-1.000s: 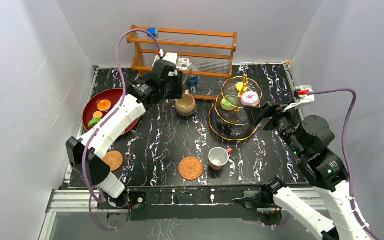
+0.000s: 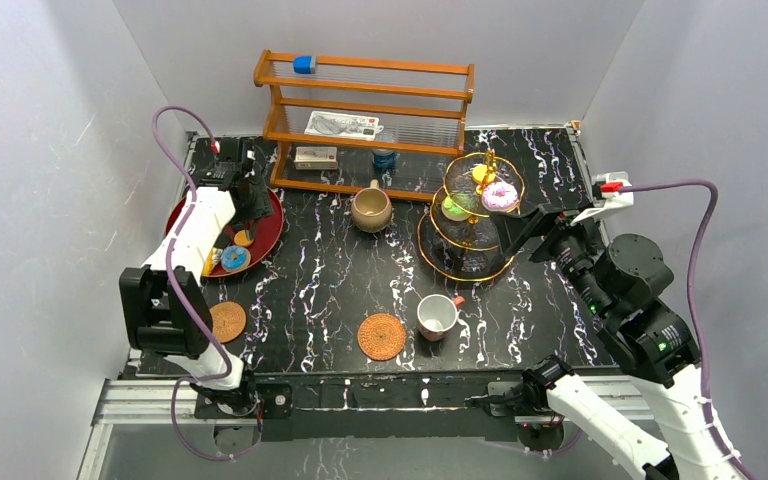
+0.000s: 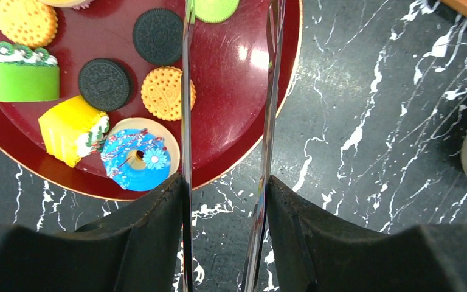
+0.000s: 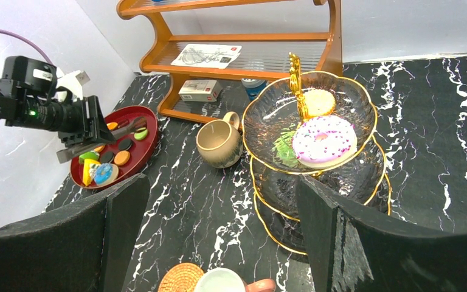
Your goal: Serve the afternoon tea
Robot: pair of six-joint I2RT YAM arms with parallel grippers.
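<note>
My left gripper is shut on a pair of metal tongs (image 3: pixel 186 121). The tongs' two long arms stand apart, nothing visible between them, above the right part of the red tray (image 3: pixel 231 109). Lying in the tray are a blue donut (image 3: pixel 137 159), a yellow cake slice (image 3: pixel 73 131), a green cake slice (image 3: pixel 18 72), dark cookies (image 3: pixel 158 36), tan biscuits (image 3: pixel 163 93) and a light green round (image 3: pixel 216 7). At the right, the open, empty right gripper is near the tiered stand (image 4: pixel 255 146), which carries a pink donut (image 4: pixel 324 141), a yellow round and a green treat.
A tan mug (image 2: pixel 371 208) stands before the wooden shelf (image 2: pixel 365 140). Nearer the front are a white cup (image 2: pixel 437 316), one woven coaster (image 2: pixel 381 337) beside it and another coaster (image 2: pixel 227 321) below the tray. Open counter lies between tray and stand.
The left arm has swung left with the tongs, from near the tan mug and shelf to over the red tray. My right arm stays where it was.
</note>
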